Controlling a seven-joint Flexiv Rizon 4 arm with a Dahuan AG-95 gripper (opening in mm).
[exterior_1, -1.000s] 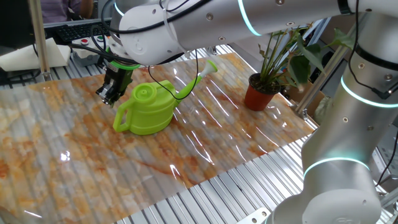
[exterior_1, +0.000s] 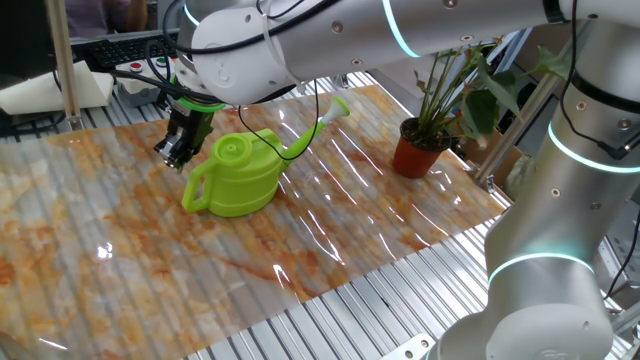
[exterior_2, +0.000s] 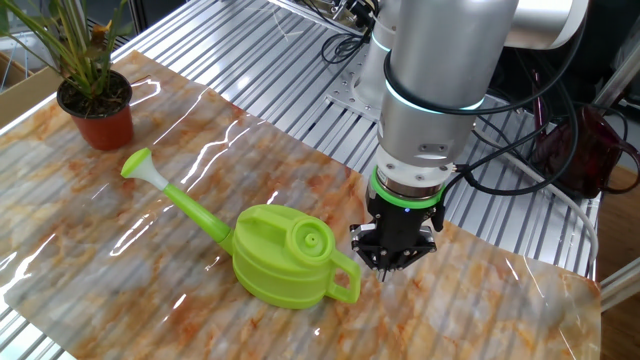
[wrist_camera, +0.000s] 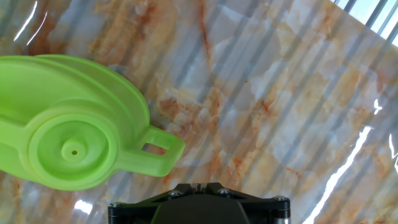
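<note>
A bright green watering can stands upright on the marble-patterned sheet, its spout pointing toward the plant. Its loop handle faces my gripper, which hangs pointing down just beyond it, apart from the can. In the wrist view the can's round cap and handle fill the left side. My gripper shows at the bottom edge there, its fingertips together and nothing visible between them. Exterior view 1 has the gripper at the can's far left, above the sheet.
A potted plant in a reddish-brown pot stands beyond the spout. The glossy sheet is clear around the can's handle side. A dark red watering can sits at the right in exterior view 2, with loose cables near the arm.
</note>
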